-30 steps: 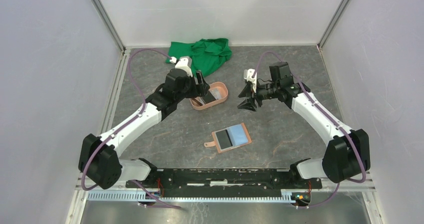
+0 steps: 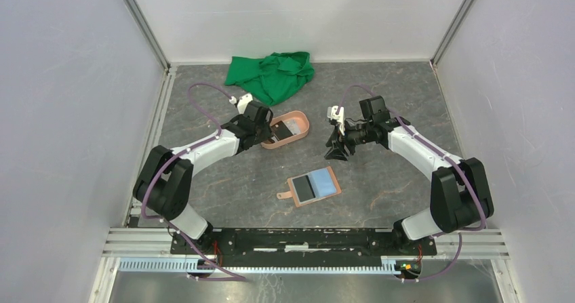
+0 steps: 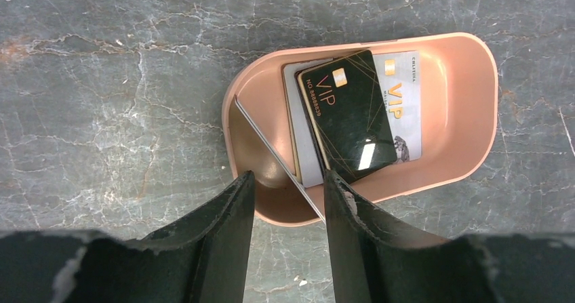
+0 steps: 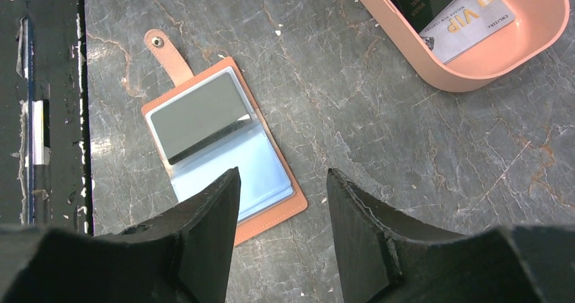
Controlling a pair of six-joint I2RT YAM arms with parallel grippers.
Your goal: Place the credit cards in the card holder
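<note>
The salmon-pink bin holds several cards. A black VIP card and a silver one lie overlapping, with another pale card partly under them. Towards the bin's left end a card stands edge-on as a thin slanted line. My left gripper is over that end, its fingers apart; the edge-on card crosses the gap and disappears behind the right finger. The opened card holder, tan with a strap, lies flat with a dark side and a light-blue side. My right gripper hangs open and empty near it.
A crumpled green cloth lies at the back, close behind the bin. Bare grey tabletop spreads to the right of the holder. White walls close in the table at the sides and back.
My left gripper has come down to the bin's left end. My right arm has lowered slightly. The card holder has stayed in place.
</note>
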